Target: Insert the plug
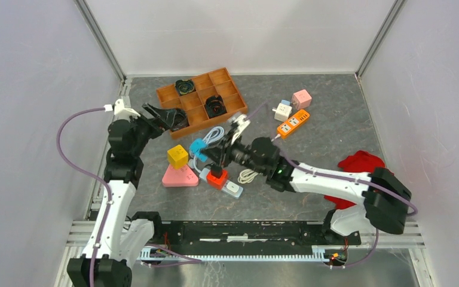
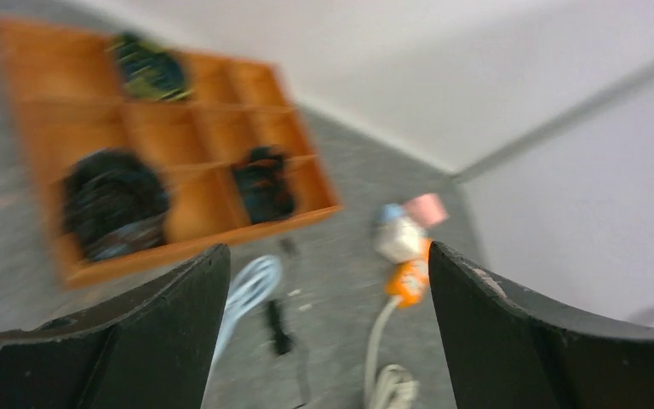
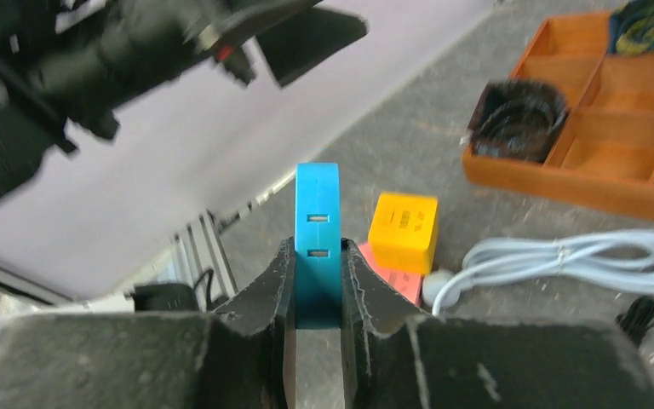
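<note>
My right gripper [image 1: 206, 152] is shut on a light blue plug piece [image 3: 317, 230], which shows two metal slots in the right wrist view. It hangs over the middle left, near a red block [image 1: 216, 180] with a black piece on a grey-blue power strip [image 1: 232, 189]. My left gripper [image 1: 161, 115] stands open, empty, over the left side of the orange tray. A yellow cube [image 1: 177, 155] and pink socket piece [image 1: 179, 177] lie left of the strip.
The compartment tray [image 1: 222, 79] holds rolled dark cloths, one at the back and two nearer the front. An orange power strip [image 1: 295, 121], white adapter [image 1: 281, 111] and pink cube [image 1: 302, 98] stand back right. A red cloth [image 1: 360, 164] lies right. Coiled cables occupy the middle.
</note>
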